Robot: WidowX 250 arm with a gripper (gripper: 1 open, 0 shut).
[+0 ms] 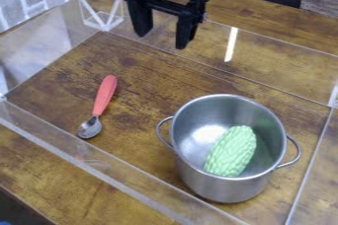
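My black gripper (pixel 164 22) hangs high at the top centre of the view, open, with nothing seen between its fingers. A steel pot (pixel 199 175) with two side handles stands at the lower right, holding a pale green corn-shaped object (pixel 231 152). A spoon with a red handle (pixel 106 93) lies on the wooden surface at the left, its metal bowl toward the front.
The wooden tabletop (pixel 152 76) is clear in the middle and at the upper right. Clear low walls edge the area at the left, front and right. A white railing stands at the upper left.
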